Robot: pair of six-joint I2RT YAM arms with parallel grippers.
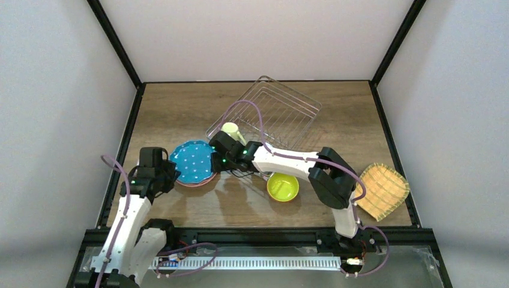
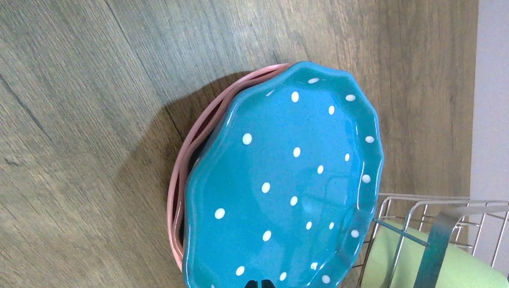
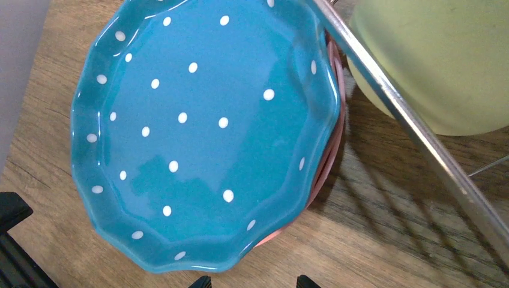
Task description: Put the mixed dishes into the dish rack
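A blue scalloped plate with white dots (image 1: pixel 192 161) lies over pink plates (image 1: pixel 200 182) at the left of the table. At its lower edge in the left wrist view, my left gripper is nearly shut over the blue plate; little more than the fingertips shows. My right gripper is open near the plate's other side, with bare wood between its fingertips. Over the front left of the wire dish rack (image 1: pixel 282 108) reaches the right arm. A pale green mug (image 1: pixel 230 128) is at that corner, partly behind the arm. The yellow-green bowl (image 1: pixel 283 187) sits in front of the rack.
A yellow checked cloth (image 1: pixel 383 191) lies at the right edge of the table. In the right wrist view, a metal rack bar (image 3: pixel 414 123) crosses close to the blue plate and the mug. Open wood lies in front of the plates and bowl.
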